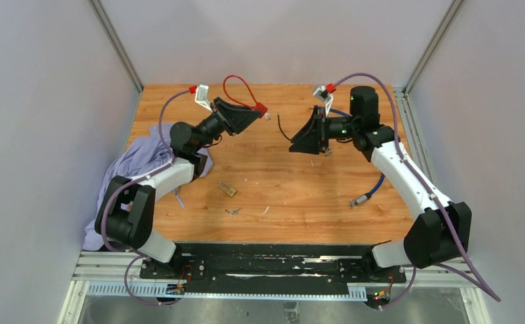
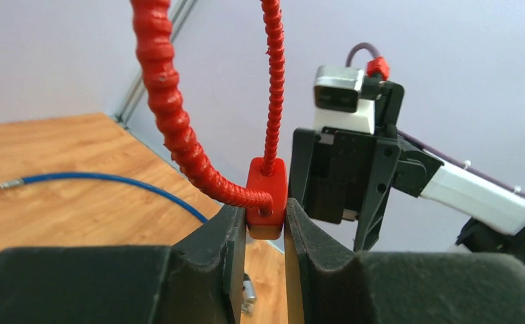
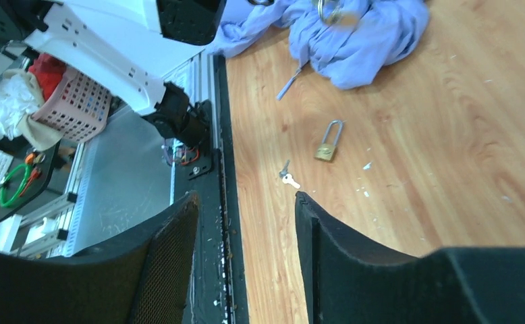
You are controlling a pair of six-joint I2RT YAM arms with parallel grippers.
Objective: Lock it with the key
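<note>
My left gripper [image 1: 258, 115] is shut on the red body [image 2: 266, 182] of a red cable lock, whose coiled loop [image 2: 179, 135] arches above it; a small metal piece [image 1: 268, 117] hangs at that body in the top view. My right gripper [image 1: 295, 145] stands apart to the right, open and empty in its wrist view. A brass padlock [image 1: 227, 188] lies on the table, with two small keys [image 1: 233, 212] nearer the front edge.
A lavender cloth [image 1: 131, 169] covers the table's left side. A blue hose with a metal fitting [image 1: 361, 200] lies at the right. The middle of the wooden table [image 1: 280, 202] is largely bare.
</note>
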